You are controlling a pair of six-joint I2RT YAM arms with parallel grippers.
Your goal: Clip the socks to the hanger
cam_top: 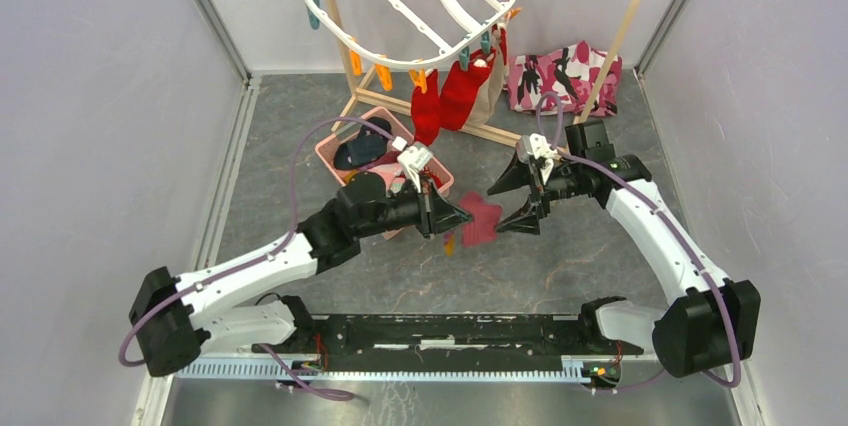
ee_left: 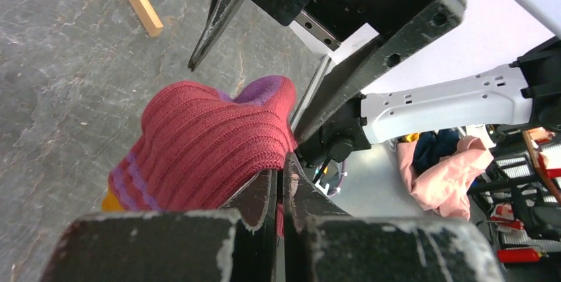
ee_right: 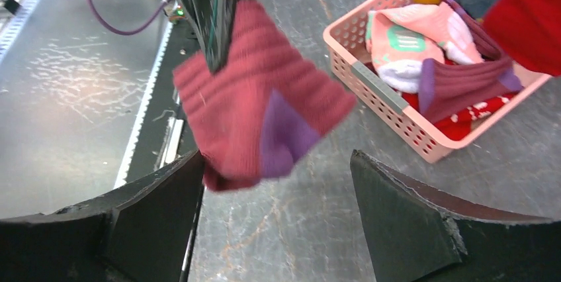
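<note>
A dusty-red knitted sock [ee_left: 212, 140] with purple patches hangs from my left gripper [cam_top: 464, 216], which is shut on its edge. In the right wrist view the sock [ee_right: 264, 96] shows in front of my right gripper, toward the left finger. That gripper stands open, its fingers on either side of the sock's free end in the top view, with nothing pinched. Overhead is the white round hanger [cam_top: 440, 46] with orange and teal clips. Red socks [cam_top: 462, 94] hang from its near right rim.
The pink basket [cam_top: 325, 151], holding more socks and cloth, lies behind and below my left arm. A wooden stand [cam_top: 490, 133] rests on the floor at the back. A pink camouflage bag [cam_top: 560, 81] lies back right. The front floor is clear.
</note>
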